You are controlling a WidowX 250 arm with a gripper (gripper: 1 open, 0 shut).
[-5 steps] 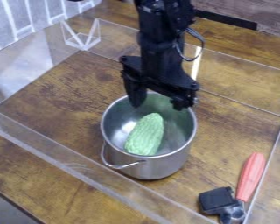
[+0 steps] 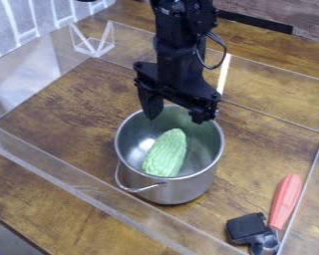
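A black robot arm reaches down from the top centre, its gripper [image 2: 175, 108] open just over the back rim of a steel pot [image 2: 189, 184]. Its two dark fingers point down, apart. Inside the pot lies a pale green corn-shaped object [image 2: 166, 152], below the gripper and not held by it.
At the right front lie a red-handled tool [image 2: 285, 199] and a black object [image 2: 250, 230] on the wooden board [image 2: 69, 120]. Clear plastic walls border the work area. The board's left part is clear.
The gripper has shifted slightly over the pot since a second ago, by only a small amount. The pot and green object have not visibly moved.
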